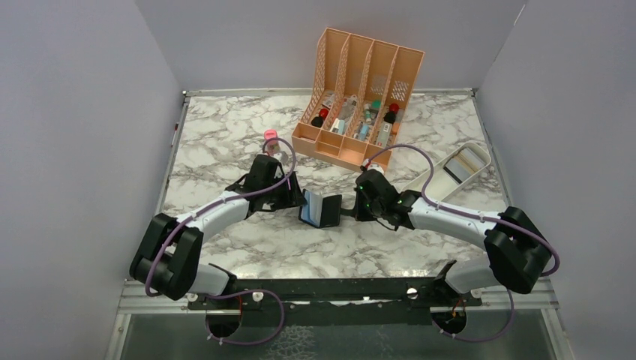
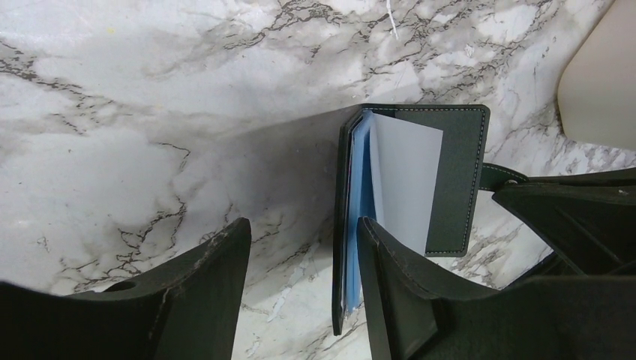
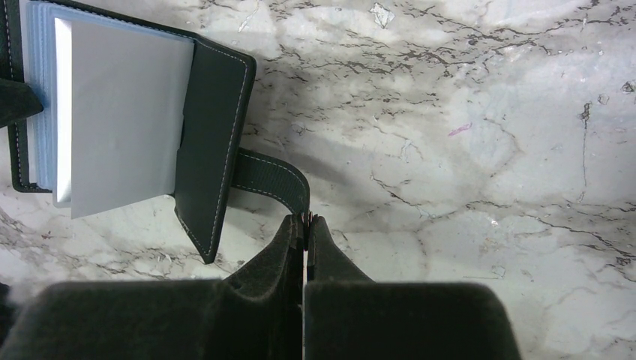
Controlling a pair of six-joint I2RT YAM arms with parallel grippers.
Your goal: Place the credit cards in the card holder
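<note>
The black card holder [image 1: 328,211] lies unfolded on the marble table, with blue and white sleeves [image 3: 124,116] inside and a strap [image 3: 266,174] on its right. My right gripper is shut on that strap's end. My left gripper is part open at the holder's left edge, one finger against or just over the sleeves, the other over bare marble. In the top view, a white tray [image 1: 449,187] at the right holds several flat cards [image 1: 465,165].
A peach compartment organiser [image 1: 330,148] full of small items stands at the back. A pink-topped container [image 1: 271,134] is behind my left arm. The front of the table [image 1: 315,255] is clear.
</note>
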